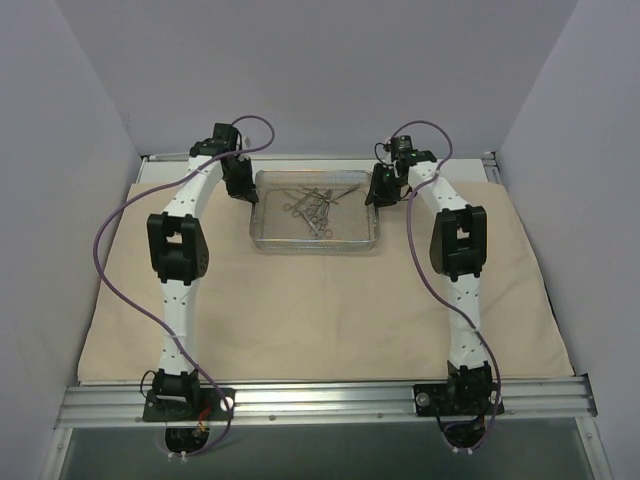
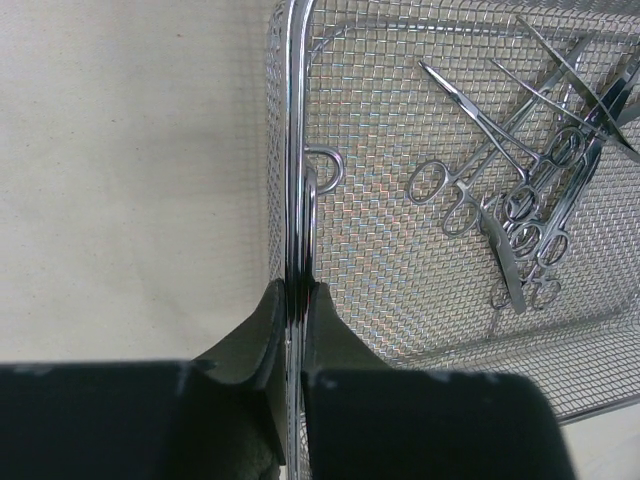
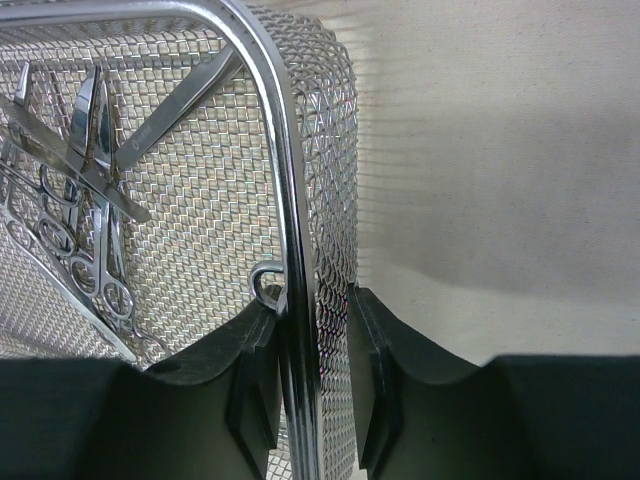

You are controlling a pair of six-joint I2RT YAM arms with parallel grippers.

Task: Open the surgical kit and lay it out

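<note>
A wire mesh tray with a shiny metal rim lies at the back middle of the table. Inside it is a heap of surgical instruments, with scissors, clamps and a flat forceps crossing each other. On the tray's left side, my left gripper is shut on the rim, close to a small wire loop. At the right side, my right gripper straddles the rim part open, one finger inside the tray and one outside; the outer finger stands slightly off the mesh.
A beige cloth covers the table, bare in front of the tray and on both sides. Grey walls rise behind and at the sides. Purple cables loop along both arms.
</note>
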